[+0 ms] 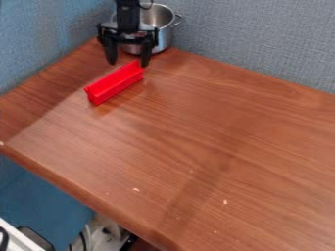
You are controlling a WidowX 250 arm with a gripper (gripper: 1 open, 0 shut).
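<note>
A red bar-shaped block [113, 83] lies on the wooden table near the back left, angled diagonally. My black gripper [127, 54] hangs open just above and beyond the block's upper end, in front of a steel pot [165, 29] with side handles. The gripper hides much of the pot, and nothing shows held between its fingers.
The wooden tabletop [222, 167] is clear across the middle and right. Grey-blue partitions [262, 39] stand along the back and left. Past the near left edge are a blue surface and some white and dark items.
</note>
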